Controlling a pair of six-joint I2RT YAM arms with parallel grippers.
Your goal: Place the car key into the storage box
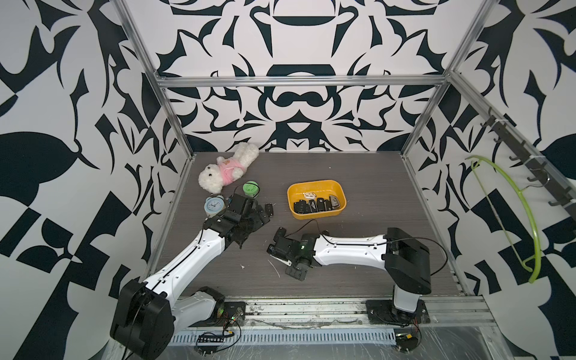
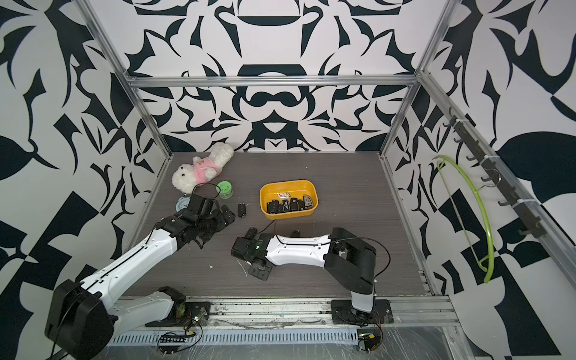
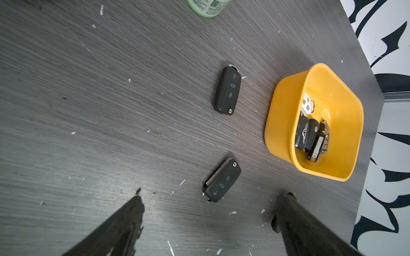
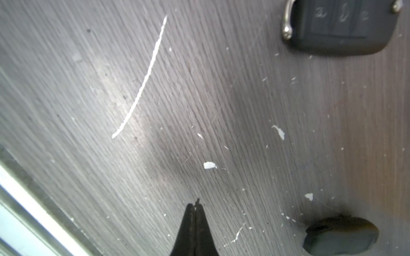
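Observation:
Three dark key fobs lie apart on the table. In the left wrist view one fob is flat, left of the yellow storage box. Nearer, another fob shows its buttons. Beside my left gripper's right finger is a third dark fob, mostly hidden. My left gripper hangs open, its fingers wide apart, holding nothing. In the right wrist view my right gripper is shut, its tips together with nothing between. A fob sits beyond it at upper right, and a dark fob off its right side.
Several keys lie inside the box. At back left are a plush toy, a green-lidded can and a round clock. The table right of the box is clear. A metal rail borders the front.

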